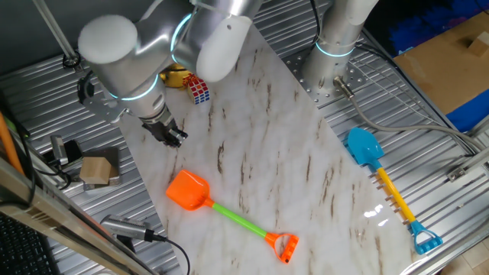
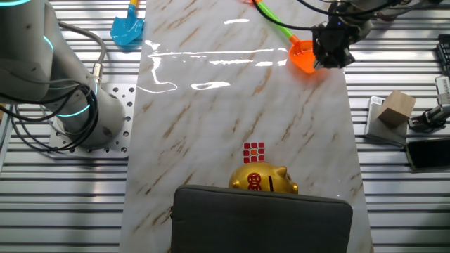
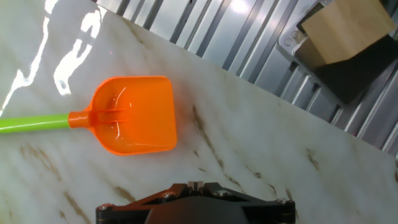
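Observation:
My gripper shows at the bottom of the wrist view, its fingertips together and nothing visible between them. It hovers over the marble board; in exterior view 1 the gripper (image 1: pixel 180 138) is a little beyond the orange scoop. The toy shovel with an orange scoop (image 1: pixel 188 190) and green shaft (image 1: pixel 240 219) lies flat on the board, apart from the fingers. In the wrist view its scoop (image 3: pixel 140 114) is ahead and left of the fingertips. Exterior view 2 has the gripper partly covering the scoop (image 2: pixel 302 56).
A blue shovel (image 1: pixel 366 147) with a yellow shaft lies along the board's right edge. The Rubik's cube (image 2: pixel 254 152) sits by a golden piggy bank (image 2: pixel 264 178), partly behind a dark case (image 2: pixel 260 221). A wooden block (image 1: pixel 95 170) stands off the board. Mid-board is clear.

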